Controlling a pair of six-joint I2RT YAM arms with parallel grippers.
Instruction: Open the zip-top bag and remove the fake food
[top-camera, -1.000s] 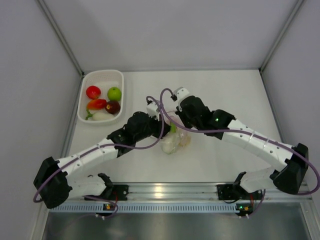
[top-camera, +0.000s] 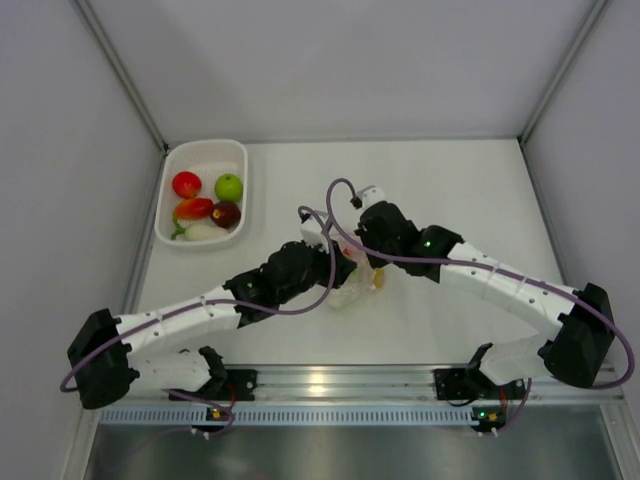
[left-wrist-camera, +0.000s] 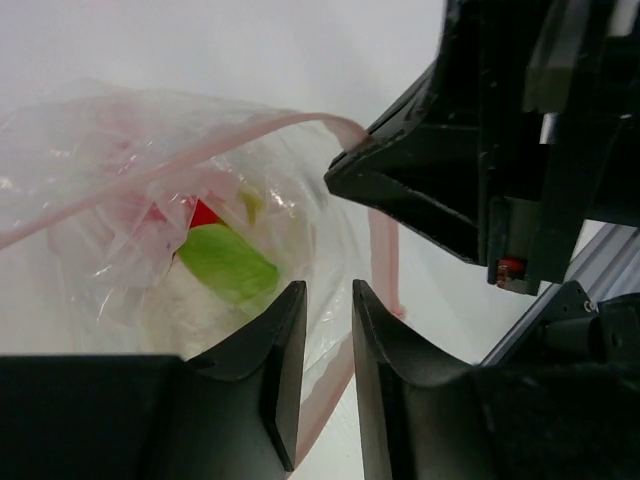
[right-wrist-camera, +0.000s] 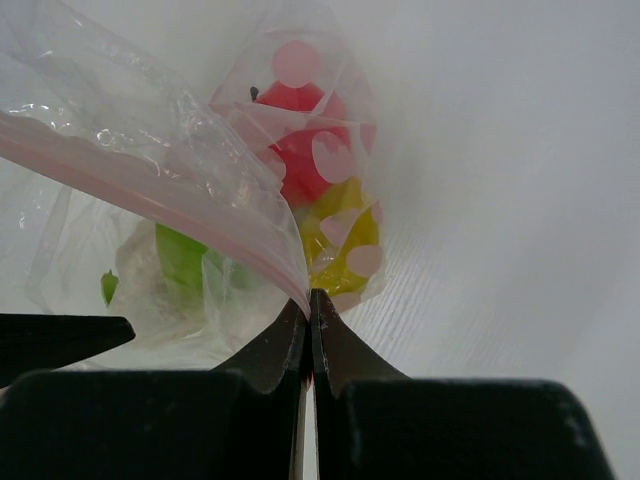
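The zip top bag (top-camera: 350, 285) lies mid-table between both grippers. In the left wrist view its mouth is raised, showing a green piece (left-wrist-camera: 225, 262) and red food (left-wrist-camera: 202, 213); the right wrist view adds red (right-wrist-camera: 305, 160) and yellow (right-wrist-camera: 340, 270) food under plastic. My right gripper is shut on the bag's pink-edged rim. My left gripper is part open at the bag's mouth, its fingertips apart with no food between them.
A white bin (top-camera: 200, 160) at the back left holds several fake fruits and vegetables. The table (top-camera: 470, 190) is clear at back and right. Metal rails run along the front edge.
My left gripper has shifted slightly right and toward the front. The right gripper has shifted slightly, still at the bag.
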